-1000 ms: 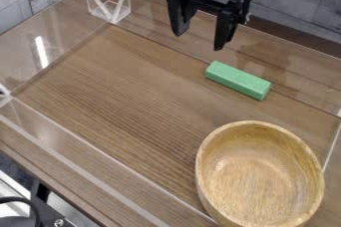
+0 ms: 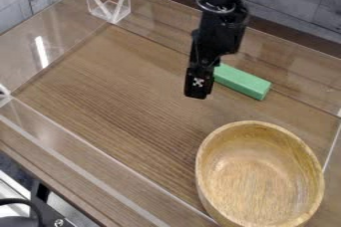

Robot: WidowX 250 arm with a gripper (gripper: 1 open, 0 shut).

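Note:
The black gripper hangs low over the wooden table in the upper middle, its arm reaching down from the top of the view. Its fingers are open, with nothing seen between them. A green block lies on the table just to the right of the gripper. A large round wooden bowl fills the lower right.
A clear plastic V-shaped piece stands at the back left. A small white item shows at the left edge and black cables at the bottom left corner. The left and middle of the table are clear.
The arm has turned and come down toward the front, bringing the gripper low beside the green block. The block and bowl look unmoved.

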